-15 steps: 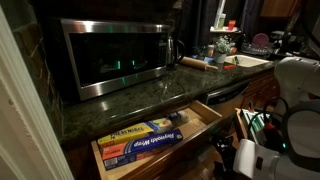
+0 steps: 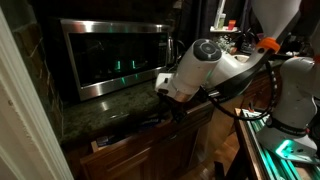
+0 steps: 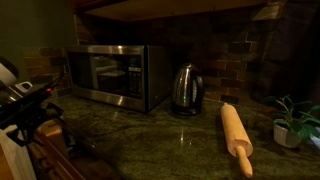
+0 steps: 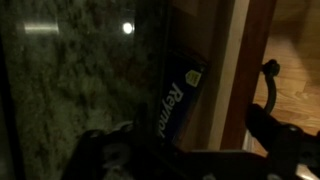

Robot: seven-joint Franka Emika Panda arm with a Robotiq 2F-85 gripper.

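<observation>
A wooden drawer (image 2: 140, 152) under the dark stone counter (image 2: 95, 117) stands only slightly out. In the wrist view, a narrow opening shows between the counter edge and the drawer's front (image 4: 247, 75). Within that opening lies a dark blue Reynolds box (image 4: 184, 92), partly covered by the counter. A dark curved handle (image 4: 270, 84) sits on the outer face of the drawer front. My gripper is open above the drawer and counter edge, its dark fingers spread with nothing seen between them. From the side, the gripper (image 2: 175, 105) appears close to the drawer's top edge.
On the counter stand a microwave (image 3: 110, 75), a kettle (image 3: 187, 88), a wooden rolling pin (image 3: 235, 135) and a potted plant (image 3: 290, 125). Bare counter (image 3: 150, 145) lies in front of the microwave and kettle. Wooden floor (image 4: 300, 50) shows beyond the drawer front.
The drawer has moved inward from wide open, and its boxes have gone largely out of sight under the counter. My arm has risen and come forward over the drawer's edge.
</observation>
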